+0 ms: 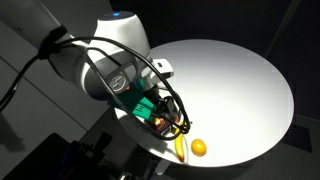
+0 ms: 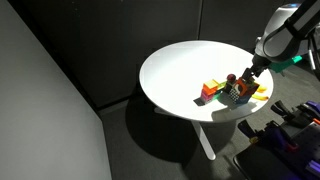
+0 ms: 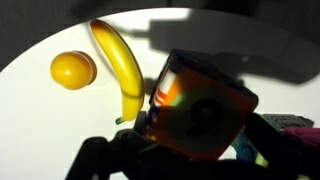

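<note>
A box (image 3: 203, 112) with an orange-red top face and a dark mark on it stands in the middle of the wrist view, between the fingers of my gripper. These fingers are dark and spread apart, one at either side of the box's near end. Whether they touch it cannot be made out. In exterior view 2 the box (image 2: 252, 87) appears at the table's right side, below the arm. From exterior view 1 the arm and its cables hide most of it.
Beside the box lie a yellow banana (image 3: 121, 67) and an orange (image 3: 73, 70). Colourful blocks (image 2: 212, 89) and a small dark red round object (image 2: 231, 77) are close by. Most of the white round table (image 1: 235, 85) is bare; its edge runs just past the fruit.
</note>
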